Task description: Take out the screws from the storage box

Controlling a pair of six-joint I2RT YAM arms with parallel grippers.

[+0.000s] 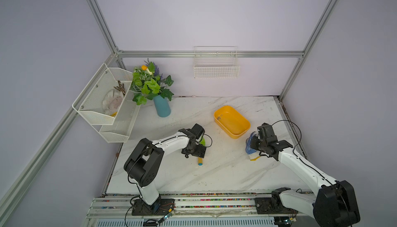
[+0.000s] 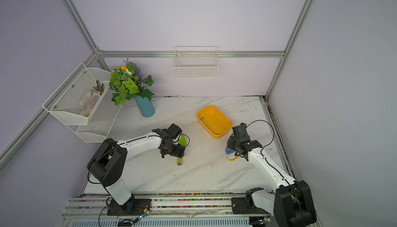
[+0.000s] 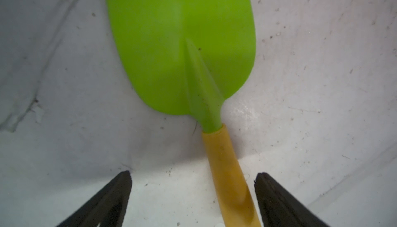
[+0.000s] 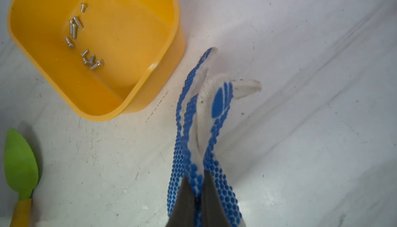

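Several silver screws (image 4: 74, 27) lie loose on the floor of the orange storage box (image 4: 165, 49), toward its left side in the right wrist view. My right gripper is shut on a white and blue-dotted glove (image 4: 192, 115), which is bunched and lifted between its fingers, just right of the box. A small shovel with a green blade (image 3: 182, 32) and yellow handle (image 3: 231, 177) lies on the table. Over that handle stands my left gripper, open, with the handle nearer its right finger and not gripped.
At the back left stands a blue vase with plants (image 1: 162, 106) beside a white wall rack (image 1: 108, 98). A wire basket (image 1: 216, 63) hangs on the back wall. The table's front middle is clear.
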